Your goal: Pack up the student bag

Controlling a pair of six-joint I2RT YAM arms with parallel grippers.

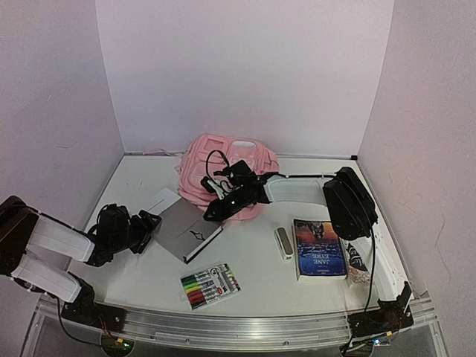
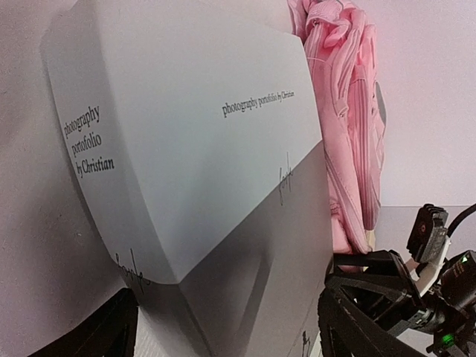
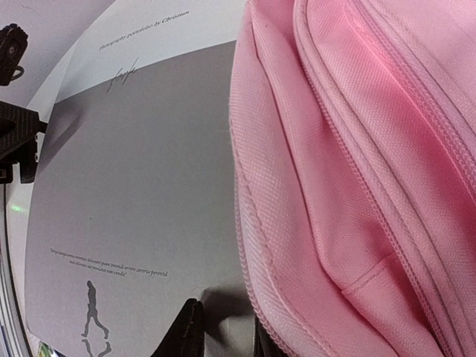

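Observation:
A grey-and-white photography portfolio book lies slanted in front of the pink bag. At the book's left edge is my left gripper; in the left wrist view, its fingers are wide apart, with the book's spine and cover filling the space ahead. My right gripper is between the bag's front and the book's upper right corner. In the right wrist view, pink fabric covers part of its fingers, so its grip is hidden. The book's cover lies beside that fabric.
A pack of colored markers lies at the front middle. Further right are a grey case, the Jane Eyre book and a patterned packet partly behind the right arm. The book lies between the markers and the bag.

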